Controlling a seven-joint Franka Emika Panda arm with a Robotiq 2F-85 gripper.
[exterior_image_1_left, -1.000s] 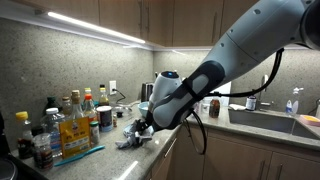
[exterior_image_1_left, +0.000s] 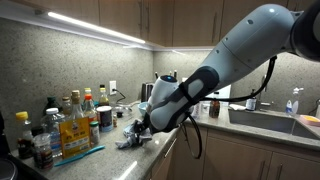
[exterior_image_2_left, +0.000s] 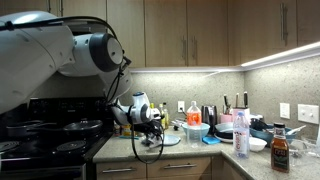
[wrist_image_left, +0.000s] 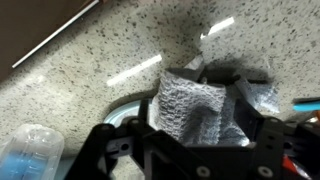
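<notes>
A grey, crumpled cloth (wrist_image_left: 190, 105) lies on the speckled counter, directly under my gripper in the wrist view. The fingers stand open, with dark fingers to either side of the cloth and part of it showing in the gap. Whether the fingers touch it is hard to tell. From the first exterior view, the gripper (exterior_image_1_left: 145, 128) is low over the counter, near the cloth (exterior_image_1_left: 129, 142). The arm hides part of that area in the second exterior view.
Bottles (exterior_image_1_left: 74, 132) and jars line the wall, with a blue utensil (exterior_image_1_left: 82, 157) in front of them. A clear plastic container (wrist_image_left: 30, 152) is at the lower left of the wrist view. The counter's front edge is close by; the sink (exterior_image_1_left: 265, 120) lies farther right.
The arm has shifted only slightly over the last second. The cloth stays in about the same place on the counter.
</notes>
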